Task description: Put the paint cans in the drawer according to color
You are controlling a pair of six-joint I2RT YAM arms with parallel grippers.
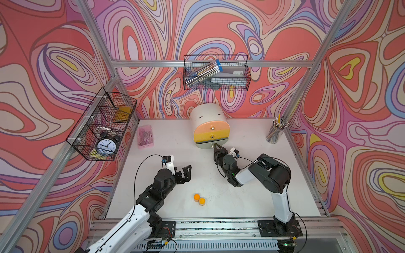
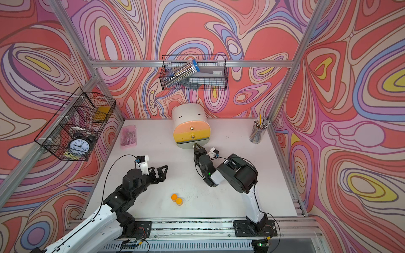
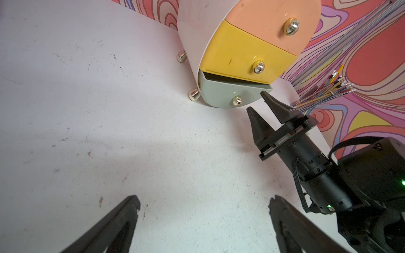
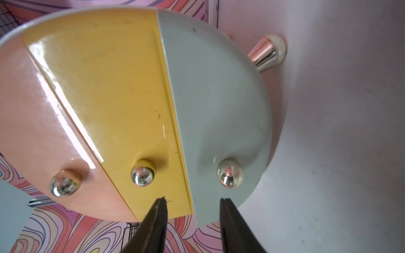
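Observation:
Two small orange-topped paint cans [image 1: 196, 197] lie side by side on the table's front half. The rounded cabinet [image 1: 205, 114] at the back has a peach drawer [image 3: 274, 19] on top, a yellow drawer [image 3: 244, 52] below it, and a grey drawer [image 3: 223, 89] at the bottom. A dark gap shows over the grey drawer, which sticks out slightly. Facing it, my right gripper is open; its fingers are clear of the grey drawer's knob [image 4: 230, 173] in the right wrist view. My left gripper is open and empty over bare table.
A pink tray [image 1: 145, 137] stands at the back left, and a cup of pencils at the back right. Wire baskets [image 1: 217, 73] hang on the frame. Bare table lies between the cabinet and the cans.

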